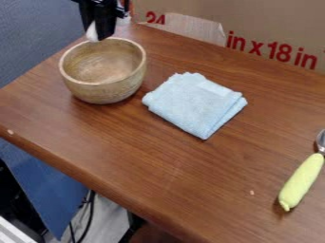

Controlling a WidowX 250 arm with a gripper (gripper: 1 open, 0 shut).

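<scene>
The black gripper is at the top left, partly cut off by the frame edge, just above a wooden bowl; a small white object shows at its lower end, and whether the fingers are open or shut on it is unclear. A folded light blue cloth lies to the right of the bowl.
A pale yellow-green object with a metal part lies at the right edge of the wooden table. A cardboard box stands behind. The front of the table is clear.
</scene>
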